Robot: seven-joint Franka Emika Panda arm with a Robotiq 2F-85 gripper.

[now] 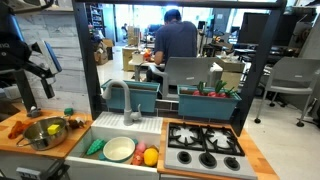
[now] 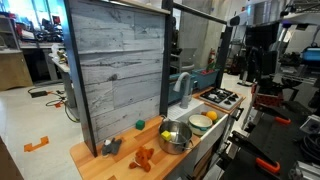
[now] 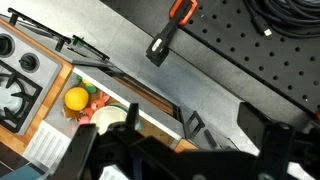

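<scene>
My gripper is open and empty, its two dark fingers wide apart in the wrist view. It hangs at the upper left in exterior view 1 and at the upper right in exterior view 2, clear of the counter and sink. A metal pot [image 1: 47,141] with something yellow inside stands on the wooden counter. In the sink lie a pale bowl [image 1: 119,149], a red item [image 1: 138,159] and a round orange-yellow item [image 1: 151,157]. From the wrist, the orange-yellow item [image 3: 76,98] shows at lower left, while the bowl is partly hidden by a finger.
A two-burner stove [image 1: 205,148] is right of the sink, and a faucet [image 1: 121,98] rises behind it. Dark uprights [image 1: 88,60] frame the counter. An orange toy [image 2: 143,158] lies near the pot. Cables [image 3: 285,15] rest on the dark perforated surface.
</scene>
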